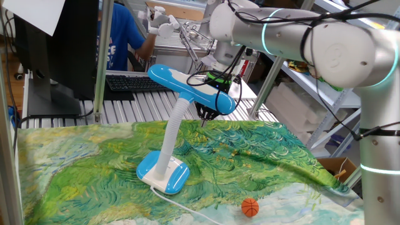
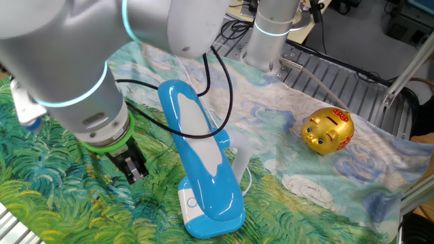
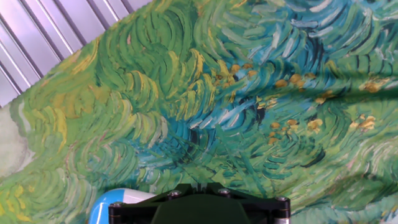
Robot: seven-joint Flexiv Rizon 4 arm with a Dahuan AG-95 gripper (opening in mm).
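A blue and white desk lamp (image 1: 164, 172) stands upright on the painted cloth, its wide head raised on a ribbed white neck. In exterior view 1, my gripper (image 1: 204, 119) is behind the lamp head, partly covered by it. Exterior view 2 has the gripper (image 2: 137, 177) beside the lamp head (image 2: 203, 159), apart from it, fingers close together. Along the wrist view's bottom edge the gripper looks shut, with nothing seen between its fingertips. A corner of the lamp (image 3: 115, 202) shows beside it.
An orange toy basketball (image 1: 250, 207) lies near the cloth's front. A golden piggy bank (image 2: 327, 130) stands on the cloth, clear of the lamp. The lamp's white cord (image 1: 187, 209) runs over the cloth. Beyond the cloth are a keyboard (image 1: 140, 83) and a monitor (image 1: 56, 62).
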